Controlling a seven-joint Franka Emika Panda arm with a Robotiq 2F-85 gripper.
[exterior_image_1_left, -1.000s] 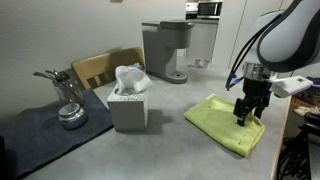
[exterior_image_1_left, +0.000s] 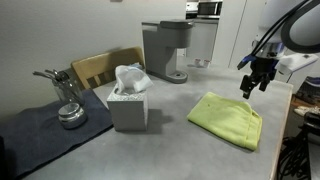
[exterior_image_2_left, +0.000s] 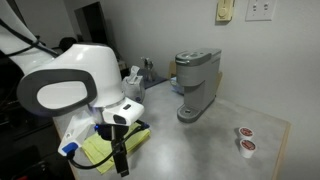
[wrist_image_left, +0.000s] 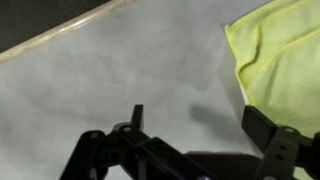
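Observation:
A yellow cloth (exterior_image_1_left: 225, 122) lies on the grey table near its right side, spread mostly flat with a few creases. In the wrist view, part of the cloth (wrist_image_left: 290, 75) fills the upper right, with a fold along its near edge. My gripper (exterior_image_1_left: 255, 88) is raised above the table just past the cloth's far right side. Its two fingers stand wide apart in the wrist view, with bare table between them and nothing held. From the other side, the arm hides much of the cloth (exterior_image_2_left: 97, 148).
A grey coffee maker (exterior_image_2_left: 198, 85) stands at the back, with two small pods (exterior_image_2_left: 246, 131) on the table off to its side. A white tissue box (exterior_image_1_left: 128, 110) and a metal pot (exterior_image_1_left: 70, 113) on a dark mat stand left. The middle table is clear.
My gripper has gone from the cloth's right part up and away toward the far right. The cloth's right corner, previously bunched up at the fingers, now lies lower and flatter.

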